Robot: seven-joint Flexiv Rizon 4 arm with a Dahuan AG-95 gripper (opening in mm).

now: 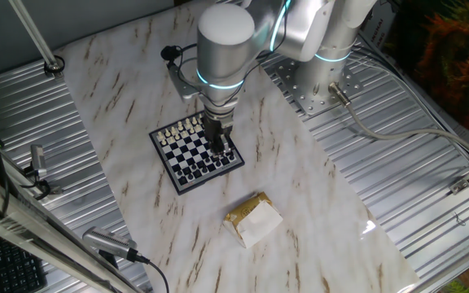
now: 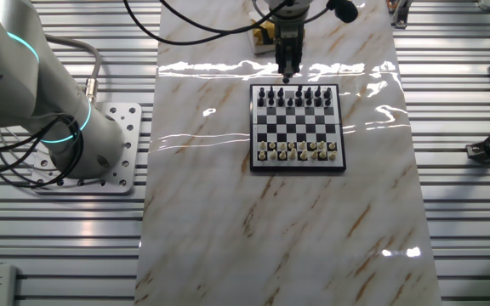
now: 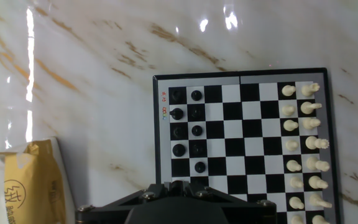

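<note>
A small magnetic chessboard (image 2: 297, 127) lies flat on the marble-patterned table, its white pieces (image 3: 294, 126) along one side and black pieces (image 3: 197, 130) along the other. My gripper points down over the black side, near the board's edge in the wrist view. Its two fingers stand close together at the bottom of that view. Whether a narrow gap remains, or a black piece sits between the tips, is too dark to make out. In exterior view 1 the gripper (image 1: 217, 151) covers some of the black pieces and squares.
A gold and white packet (image 1: 253, 220) rests on the table, apart from the board on its black side. Cables (image 2: 219, 32) loop from the arm. Bare table surrounds the board, with a slatted metal surface (image 1: 397, 187) beyond its edges.
</note>
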